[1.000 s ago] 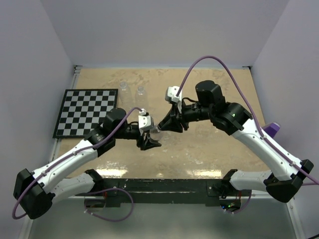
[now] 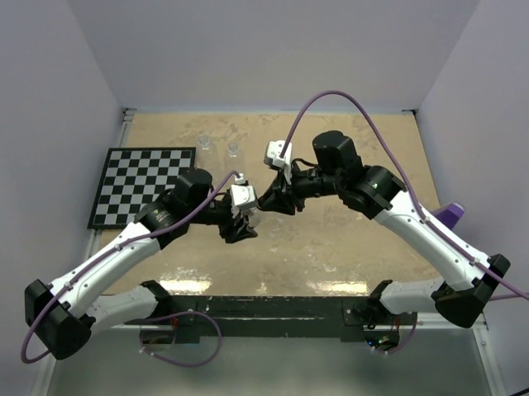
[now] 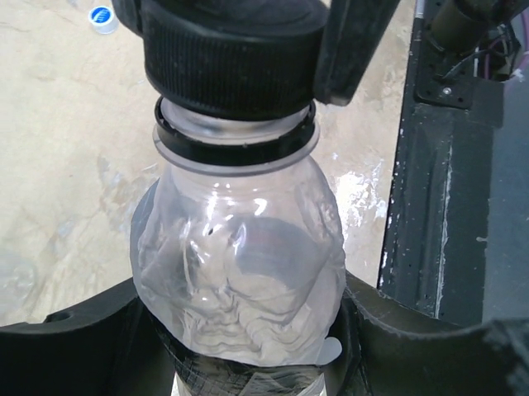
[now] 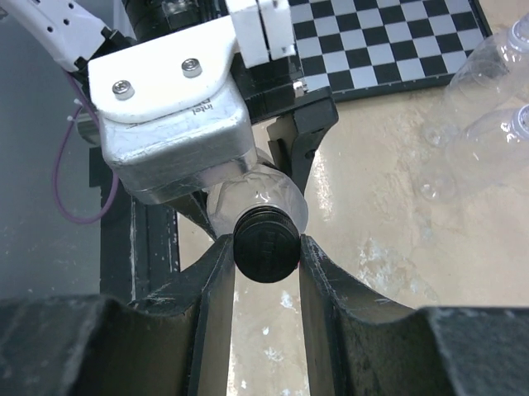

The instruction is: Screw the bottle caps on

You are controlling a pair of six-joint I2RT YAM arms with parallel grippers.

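Clear and crinkled, the bottle (image 3: 240, 256) fills the middle of the left wrist view, with my left gripper (image 2: 248, 221) shut around its body. A black ribbed cap (image 3: 235, 70) sits at the mouth. Between the cap's lower edge and the black ring (image 3: 235, 148) on the neck, a strip of clear neck shows. My right gripper is shut on the black cap, its fingers (image 3: 351, 49) on either side of it. In the right wrist view the bottle's shoulder (image 4: 277, 194) appears behind the cap. Whether the threads are engaged cannot be seen.
Two clear bottles (image 2: 207, 153) without visible caps stand at the back left. A checkerboard (image 2: 145, 186) lies left of them. One small blue-and-white cap (image 3: 102, 19) is on the table. The table's right half (image 2: 376, 247) is clear except for a purple object at its right edge.
The right arm has swung a little left.
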